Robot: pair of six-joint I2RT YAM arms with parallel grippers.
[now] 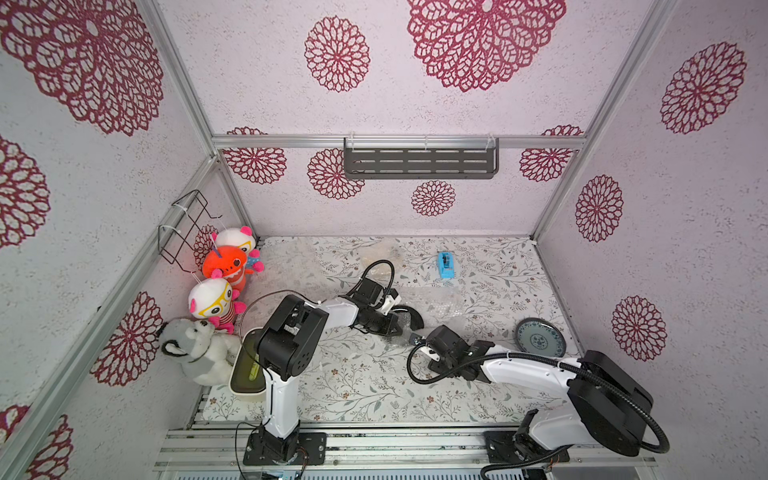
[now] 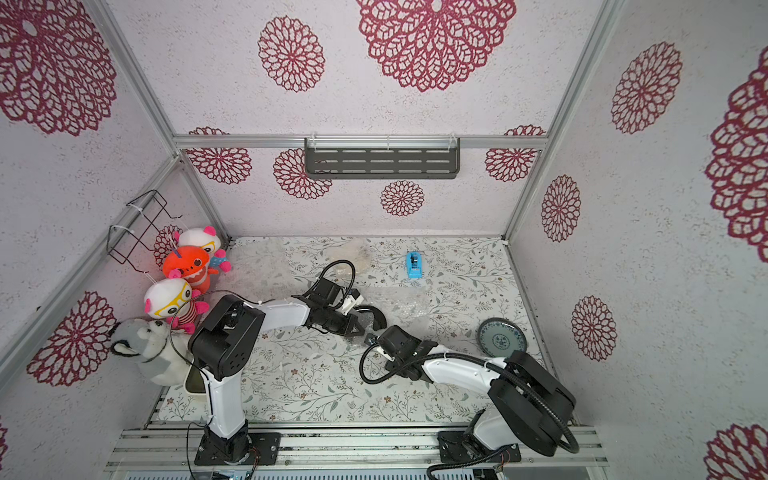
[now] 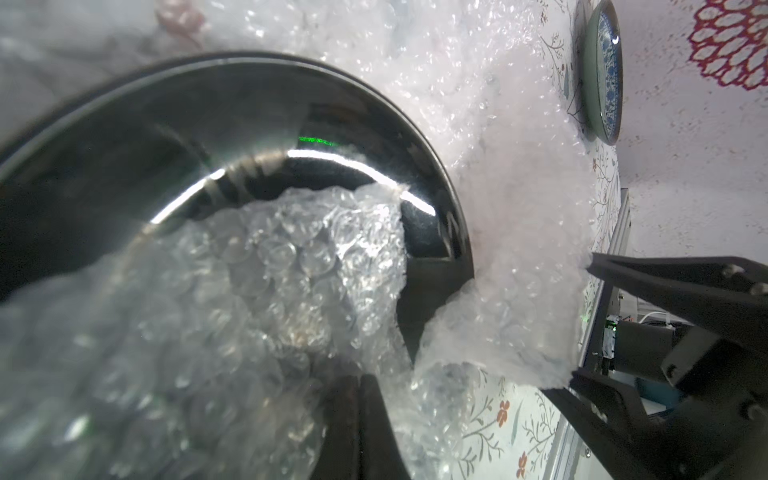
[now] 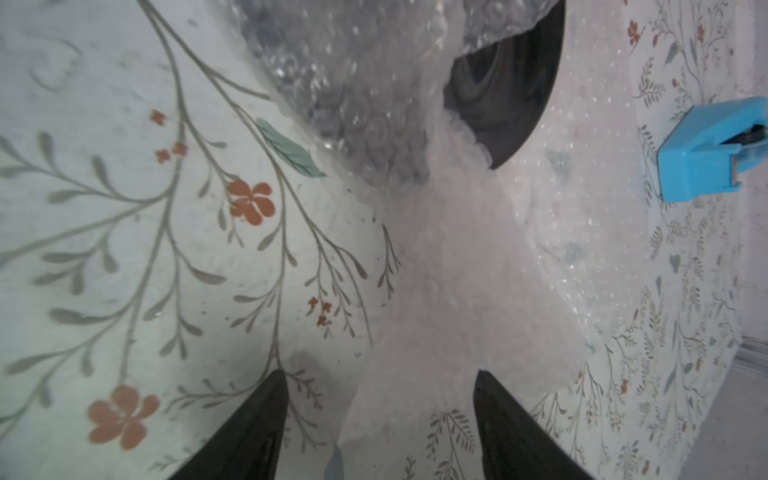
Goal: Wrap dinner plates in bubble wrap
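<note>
A black plate [image 3: 240, 104] lies in the middle of the table on bubble wrap [image 3: 304, 264], partly covered by a folded sheet of it. My left gripper [image 1: 393, 321] is shut over the folded wrap on the plate's left part; its fingers [image 3: 344, 424] press among the bubbles. My right gripper stands open just right of and in front of the plate, above a pale loose flap of wrap [image 4: 464, 304]. A patterned blue-green plate [image 1: 541, 340] lies at the table's right.
A blue tape dispenser [image 1: 445, 264] stands at the back. Soft toys [image 1: 212, 304] and an oval container [image 1: 245, 368] crowd the left side. A shelf [image 1: 420, 160] hangs on the back wall. The front middle of the table is fairly clear.
</note>
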